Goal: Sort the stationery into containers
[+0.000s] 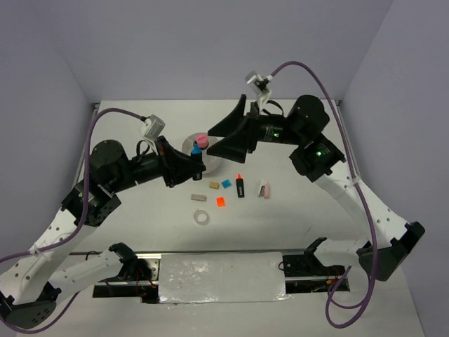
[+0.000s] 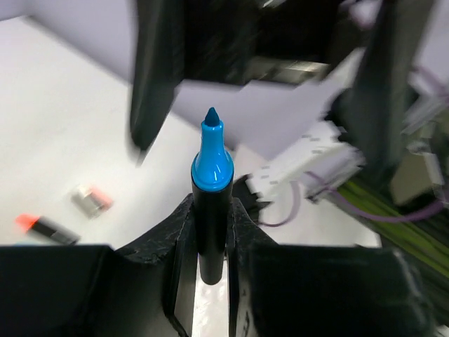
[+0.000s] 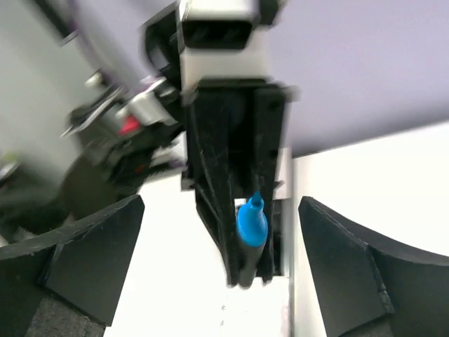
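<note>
My left gripper (image 1: 195, 165) is shut on an upright uncapped black marker (image 2: 212, 168) with a blue neck, held above the table by the round container (image 1: 212, 163), which has a pink item (image 1: 201, 140) in it. In the right wrist view the marker's bare blue tip end shows between the left fingers. My right gripper (image 1: 233, 132) stands open just beyond the marker, its fingers apart from it.
On the white table (image 1: 140, 210) lie an orange-capped black marker (image 1: 240, 185), a stapler (image 1: 264, 189), small yellow (image 1: 214, 184), blue (image 1: 226, 183) and orange (image 1: 220, 201) pieces, a grey block (image 1: 198, 197) and a tape ring (image 1: 201, 217).
</note>
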